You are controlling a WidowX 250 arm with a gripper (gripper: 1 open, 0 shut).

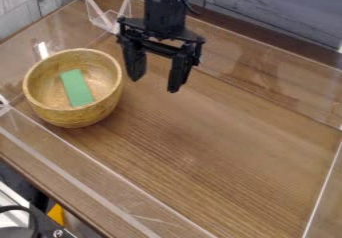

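Observation:
My black gripper (156,58) hangs from the arm at the upper middle, open, with its two fingers spread apart and pointing down over the wooden table. To its lower left a yellow bowl (100,110) holds a green block (75,88). The gripper stands to the upper right of the bowl.
The wooden table (241,152) is bare across its middle and right. A low wall (281,17) runs along the back right. A clear plastic piece (107,12) stands at the back left edge, and dark cabling lies at the bottom left corner.

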